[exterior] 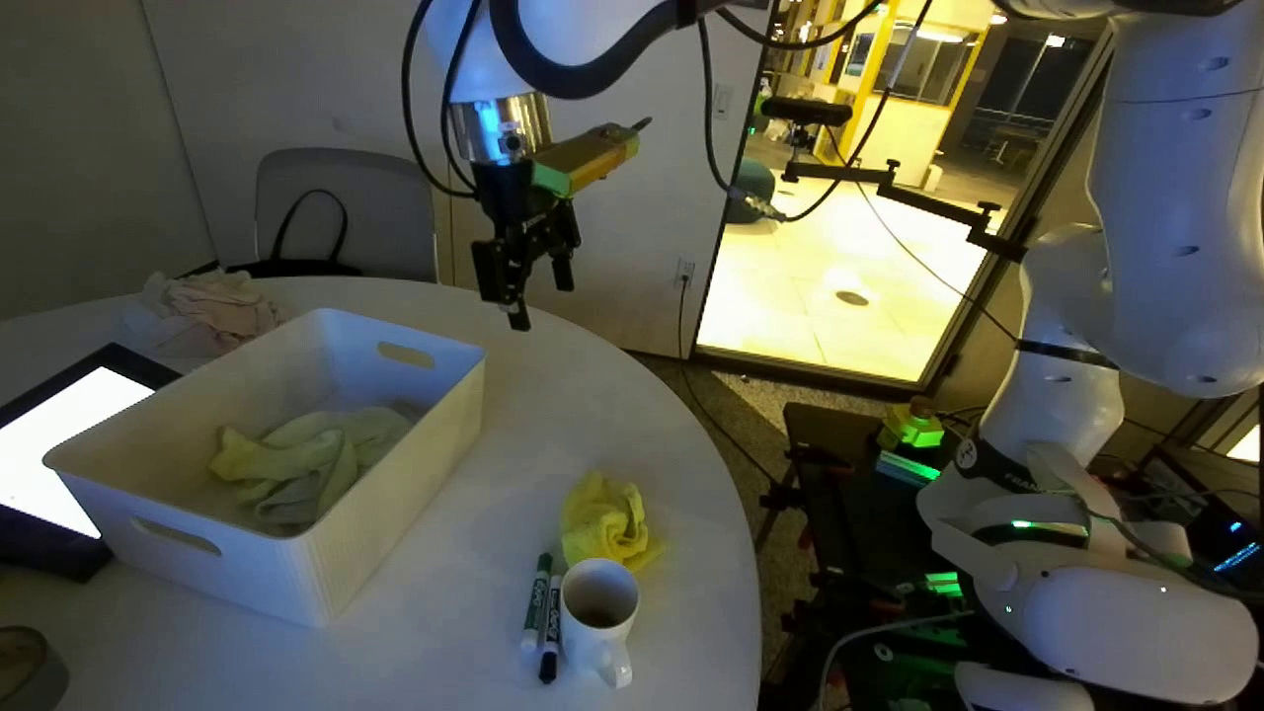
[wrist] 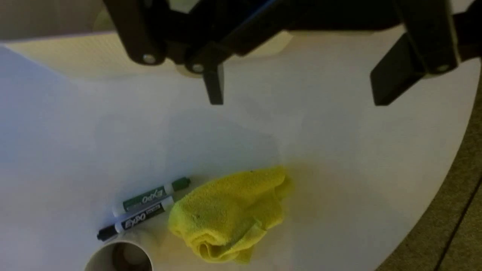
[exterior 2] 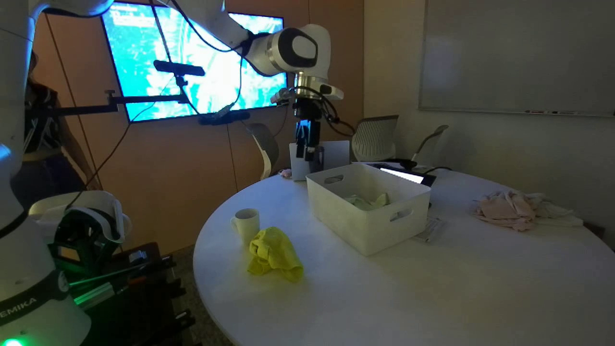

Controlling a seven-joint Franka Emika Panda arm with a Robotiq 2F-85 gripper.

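A crumpled bright yellow cloth (wrist: 230, 212) lies on the white round table, near its edge and touching or nearly touching a white mug (exterior: 598, 604). The white bin (exterior 2: 369, 222) holds a pale yellow-green cloth (exterior: 314, 456) lying loosely on its floor. In the wrist view my gripper is open, its fingers wide apart with only bare table beneath them; the yellow cloth appears below them in that view. Exterior view 1 shows the gripper (exterior: 539, 302) hanging in the air, well above the table.
Two markers, one green (wrist: 151, 196) and one black (wrist: 135, 219), lie beside the mug. A pinkish cloth pile (exterior 2: 510, 210) rests at the table's other side, and a lit screen (exterior: 59, 438) stands by the bin. Table space is clear around the yellow cloth's outer side.
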